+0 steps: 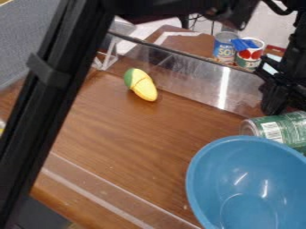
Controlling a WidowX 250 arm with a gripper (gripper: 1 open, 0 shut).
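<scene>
My black gripper (277,89) is at the right edge, above a green can (273,130) that lies on its side behind a blue bowl (248,165); the fingers are dark and partly out of view, so their state is unclear. The bowl stands empty at the bottom right of the wooden table. A yellow toy corn (141,85) with a green husk lies at the upper middle.
A clear plastic panel (198,80) runs along the back of the work area. Behind it stand cans (224,48). The black arm crosses the left and top of the view. The middle of the table is clear.
</scene>
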